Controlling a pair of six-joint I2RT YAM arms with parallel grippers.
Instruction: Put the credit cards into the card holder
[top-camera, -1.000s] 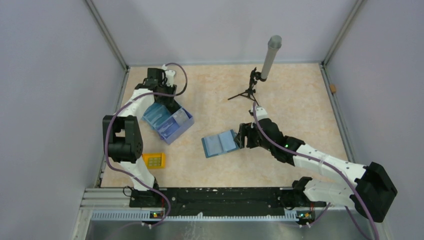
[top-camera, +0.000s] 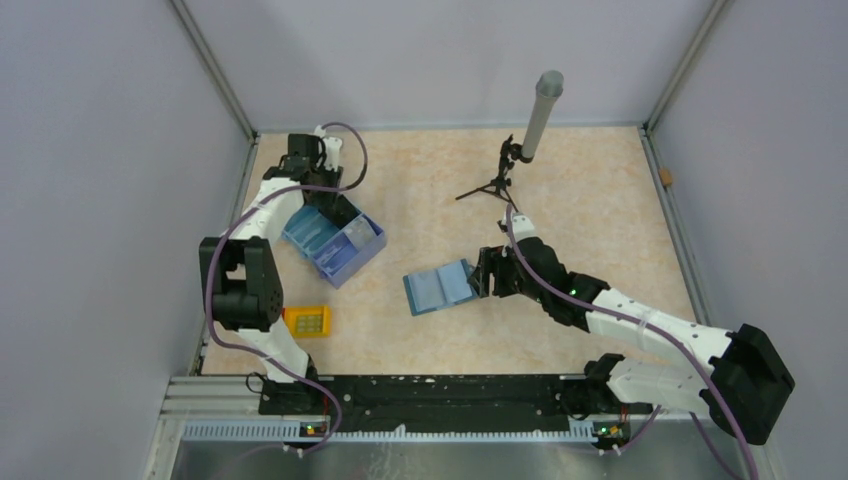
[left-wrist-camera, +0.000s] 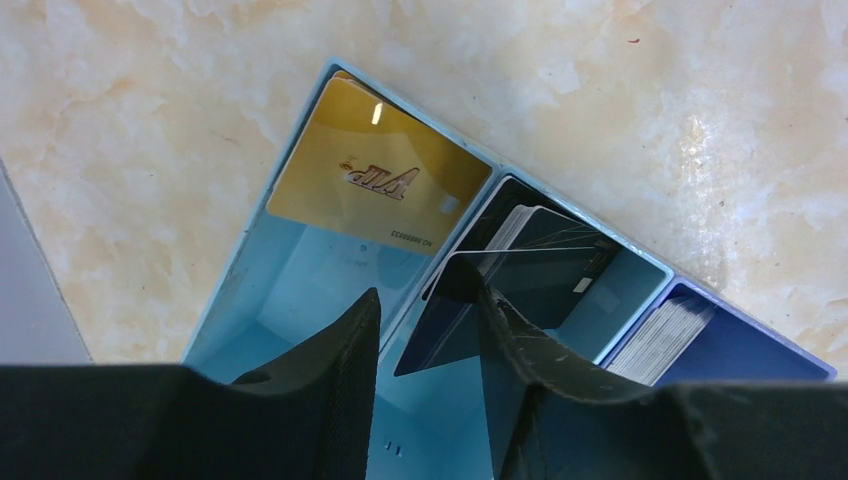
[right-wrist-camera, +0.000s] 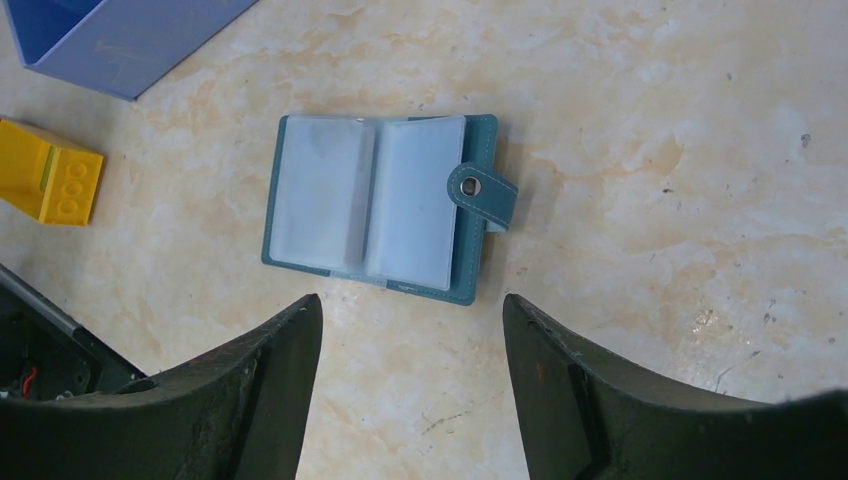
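In the left wrist view a black card (left-wrist-camera: 440, 325) stands tilted up over the other black cards (left-wrist-camera: 565, 270) in the middle compartment of the blue box (left-wrist-camera: 665, 268). My left gripper is open above it. Its right finger (left-wrist-camera: 500, 350) overlaps the raised card, but contact cannot be made out; the left finger stands apart from it. Gold cards (left-wrist-camera: 380, 165) lie in the neighbouring compartment. The teal card holder (right-wrist-camera: 485, 145) lies unfolded on the table, its clear sleeves (right-wrist-camera: 415, 200) without any card showing. My right gripper is open and empty, near the holder's edge.
White-edged cards (left-wrist-camera: 662, 340) sit in the purple-blue compartment. A yellow box (top-camera: 307, 321) stands below the blue box at the table's left. At the back is a small black tripod (top-camera: 497, 184). Table around the holder is clear.
The right arm and the card holder have stayed still.
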